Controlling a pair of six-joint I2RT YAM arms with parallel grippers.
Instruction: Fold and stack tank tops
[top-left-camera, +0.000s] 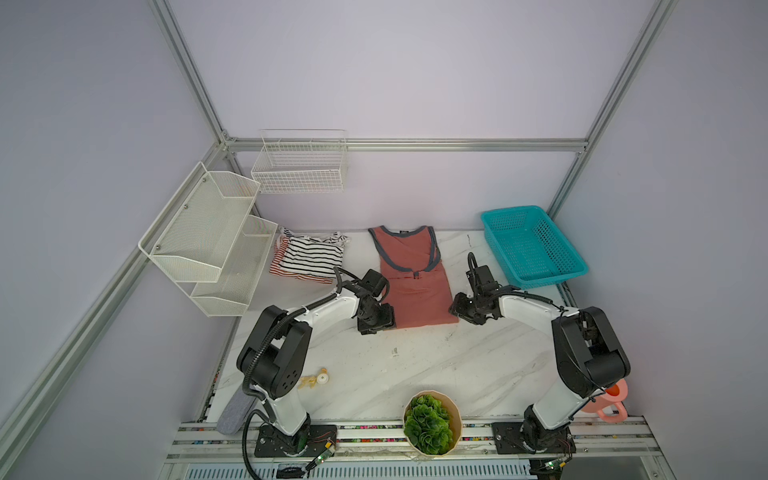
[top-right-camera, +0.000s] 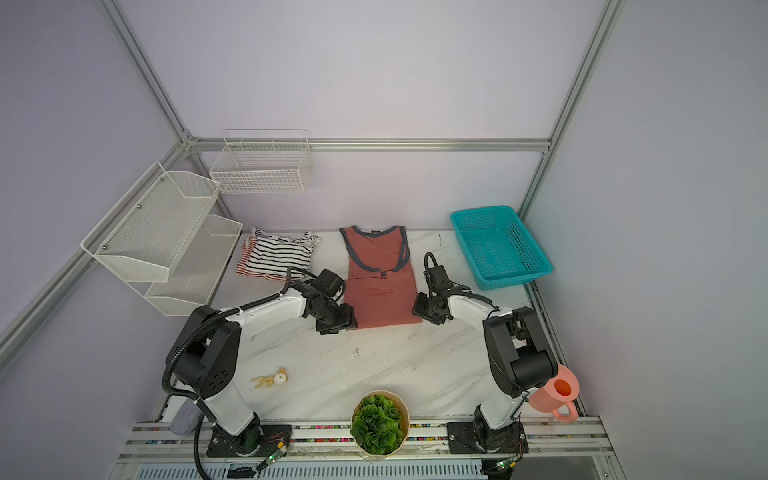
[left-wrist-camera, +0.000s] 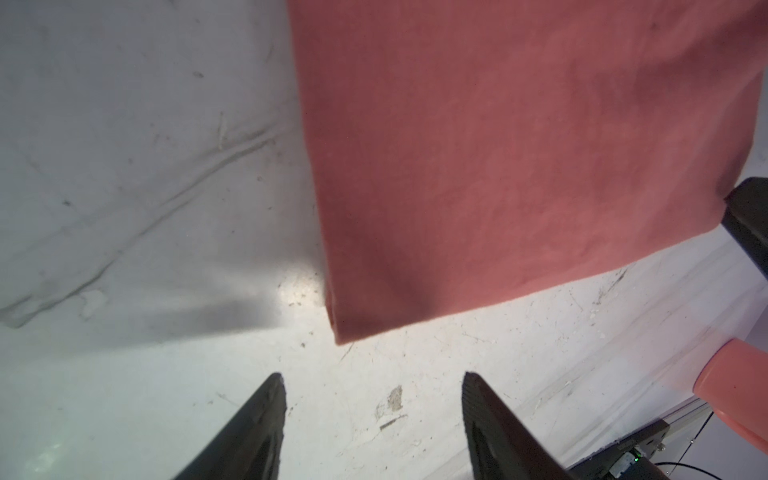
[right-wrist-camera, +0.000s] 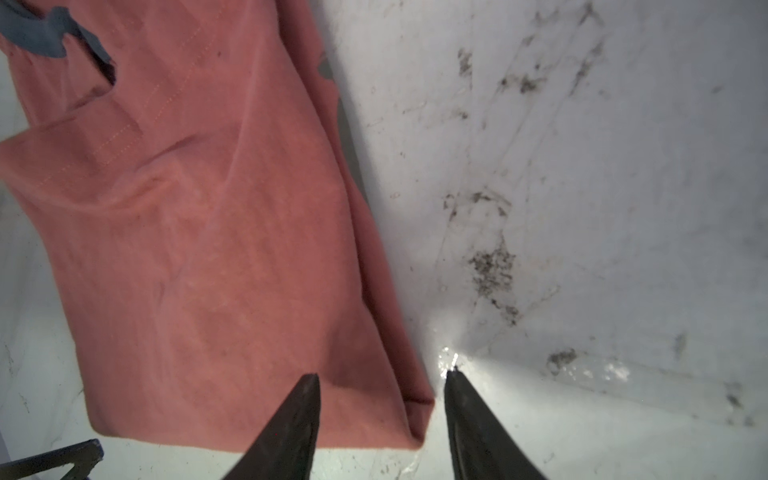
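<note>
A red tank top (top-left-camera: 416, 300) with dark grey trim lies spread on the marble table, its neck toward the back wall and its hem toward the front. By its front left corner, my left gripper stands open, with only bare table between its fingers. At the opposite front corner my right gripper is open too; in the right wrist view the hem corner shows between its fingertips, not pinched. Striped tank tops (top-left-camera: 313, 254), black-and-white over red-and-white, lie in a pile at the back left.
A teal basket (top-left-camera: 534, 246) stands at the back right, and a white mesh shelf (top-left-camera: 200, 232) at the left. A pot of lettuce (top-left-camera: 430, 424) sits at the front edge, a pink watering can (top-right-camera: 555, 392) at the front right. Bare table lies before the shirt.
</note>
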